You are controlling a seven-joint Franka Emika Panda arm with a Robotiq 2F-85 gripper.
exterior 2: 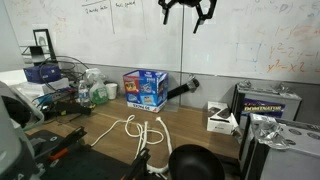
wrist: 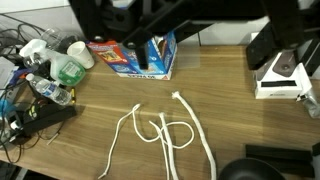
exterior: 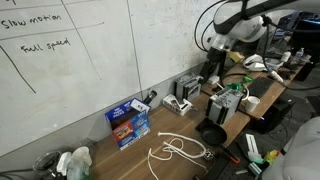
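Above the table my gripper [exterior 2: 182, 22] hangs open, its two dark fingers well apart and nothing between them. From the wrist view, blurred dark fingers [wrist: 275, 38] frame the upper part of the picture. On the wooden table [wrist: 95, 118] lies a loose white cord [wrist: 203, 135], below the gripper and clear of it. A black pan [exterior 2: 195, 163] rests near the front. Behind the cord stands a blue and red box [exterior 2: 145, 90], apart from my fingers.
A white box [exterior 2: 221, 118] and a silver toaster-like appliance [exterior 2: 268, 103] stand at the right. To the left are a green-labelled bottle [wrist: 68, 69], a clear bottle [wrist: 48, 89] and cables. A whiteboard [exterior: 110, 60] closes off the back.
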